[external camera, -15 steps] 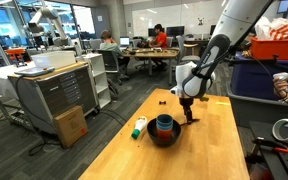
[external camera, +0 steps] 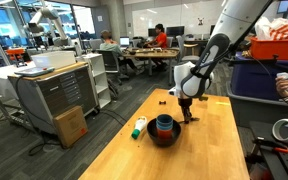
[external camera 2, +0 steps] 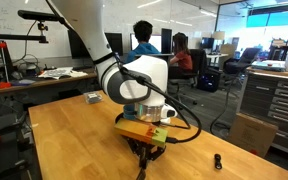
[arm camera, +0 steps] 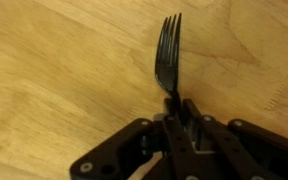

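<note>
In the wrist view a dark fork (arm camera: 168, 52) lies on the light wood table, its tines pointing up and away. Its handle runs down between the black fingers of my gripper; how tightly they stand against it cannot be told. From the side, the gripper (external camera 2: 144, 150) is low over the tabletop, close to the fork (external camera 2: 141, 172). In the first exterior view the white arm (external camera: 191, 78) reaches down to the table, with the gripper (external camera: 187, 119) small beyond the bowl.
A black bowl (external camera: 164, 141) holding a blue cup (external camera: 165, 121) stands beside the gripper in the first exterior view. A white and green bottle (external camera: 139, 127) lies left of it. A small dark object (external camera 2: 217, 161) rests to the right. The tabletop's near part is clear.
The upper arm has shifted slightly upward and to the left in the first exterior view. The gripper stays low near the same spot; the bowl and bottle have not moved.
</note>
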